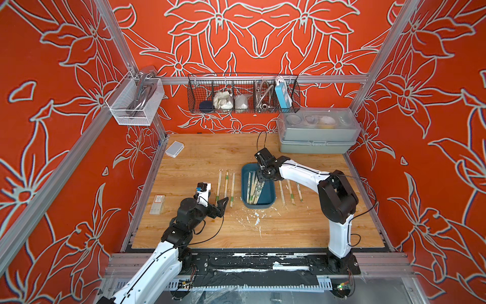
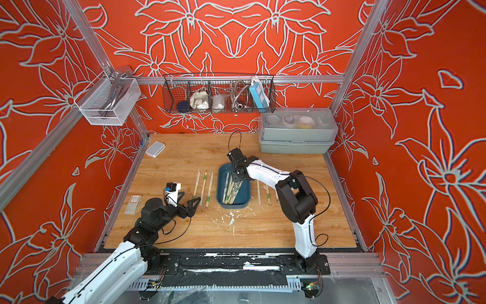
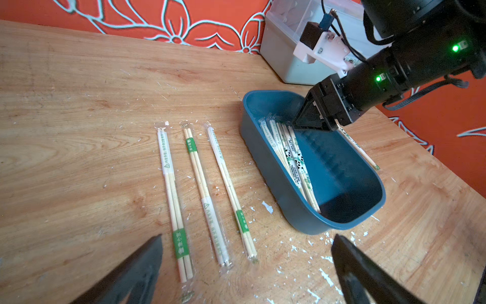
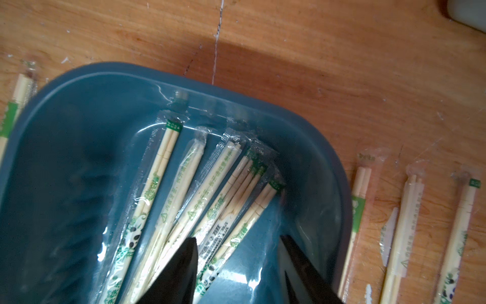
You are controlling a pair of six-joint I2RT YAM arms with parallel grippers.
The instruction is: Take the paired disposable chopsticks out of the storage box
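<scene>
The blue storage box [image 1: 271, 194] stands mid-table with several wrapped chopstick pairs [image 4: 146, 195] inside, leaning close together. In the right wrist view my right gripper is part open over the box. The rightmost chopstick pair in the box [image 4: 243, 228] runs down between its fingers, partly behind the left finger [image 4: 183, 268]; nothing is gripped. My left gripper stands open and empty over the table, left of the box. Past its fingertips, a row of three wrapped pairs [image 3: 207, 197] lies on the wood.
More wrapped pairs [image 4: 402, 233] lie right of the box. A lidded grey container [image 1: 319, 136] fills the back right. White scraps [image 1: 257, 221] litter the wood in front of the box. The table's back left is mostly clear.
</scene>
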